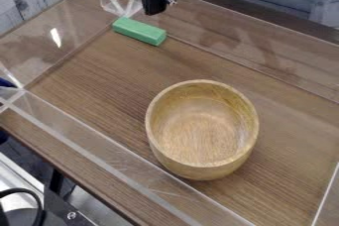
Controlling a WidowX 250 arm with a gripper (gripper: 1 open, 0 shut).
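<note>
My black gripper [154,3] is at the top of the camera view, above and just behind a green rectangular block [139,32] lying flat on the wooden table. It is small and dark here; nothing shows between its fingers, and it looks shut. A large round light wooden bowl [201,131] sits empty in the lower middle.
The table [90,91] is mostly clear left and right of the bowl. Clear plastic edging runs along its sides. Dark cables and blue items lie beyond the left edge at lower left.
</note>
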